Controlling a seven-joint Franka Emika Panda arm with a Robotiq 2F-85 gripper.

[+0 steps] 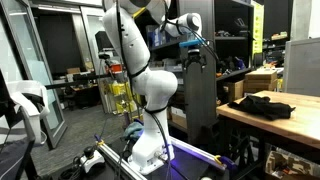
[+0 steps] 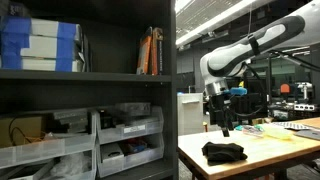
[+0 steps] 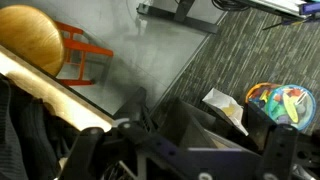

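A rumpled black cloth (image 1: 258, 106) lies on the wooden table (image 1: 300, 127), close to its edge; exterior view 2 shows the same dark heap (image 2: 222, 153). My gripper (image 1: 192, 62) hangs high in the air, off to the cloth's side and above the table's height. From the second exterior camera the gripper (image 2: 226, 126) appears above and behind the cloth, apart from it. In the wrist view the open gripper is at the bottom, with no held object showing between its fingers. Dark fabric (image 3: 35, 140) fills the left edge there, beside the pale table edge (image 3: 62, 95).
A tall dark shelf (image 2: 130, 76) with boxes and bins stands near the arm. Below the gripper are the floor (image 3: 150, 65), an orange stool (image 3: 40, 40) and a round container of colourful items (image 3: 280, 103). Cardboard boxes (image 1: 262, 80) stand behind the table.
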